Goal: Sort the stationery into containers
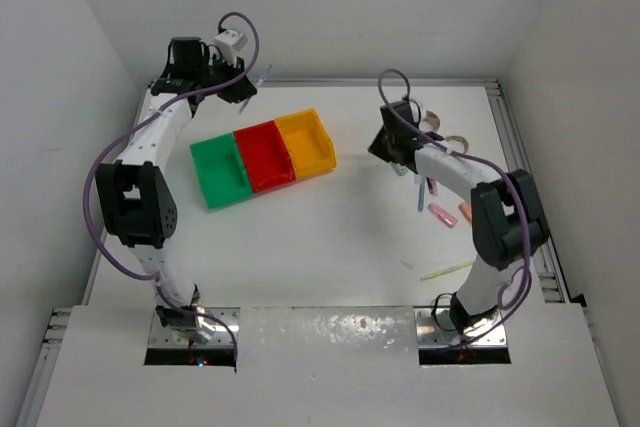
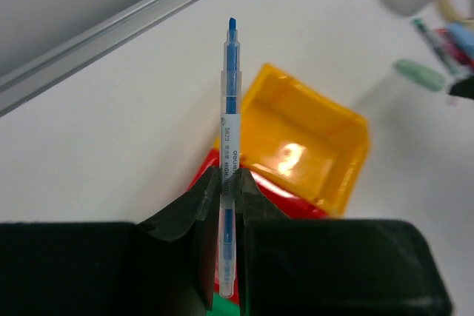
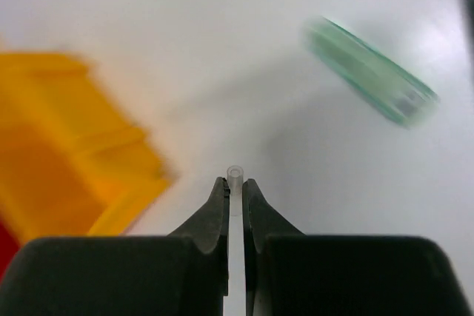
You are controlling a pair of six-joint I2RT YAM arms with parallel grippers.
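In the left wrist view a clear-barrelled blue highlighter pen (image 2: 230, 138) stands lengthwise between the tips of my left gripper, which is shut on it. That arm hovers behind the joined containers: green (image 1: 219, 171), red (image 1: 264, 156) and yellow (image 1: 306, 142). My right gripper is shut on a small whitish, translucent stub (image 3: 235, 175); only its upper end shows between the tips. It hangs right of the yellow container. A green correction-tape-like item (image 3: 372, 72) lies on the table beyond it, blurred.
Blue and pink pens, a pink item (image 1: 442, 215), an orange item (image 1: 466, 212) and tape rolls (image 1: 456, 144) lie at the right. A yellow pen (image 1: 446, 271) and a small white piece (image 1: 406, 264) lie nearer the front. The table's middle is clear.
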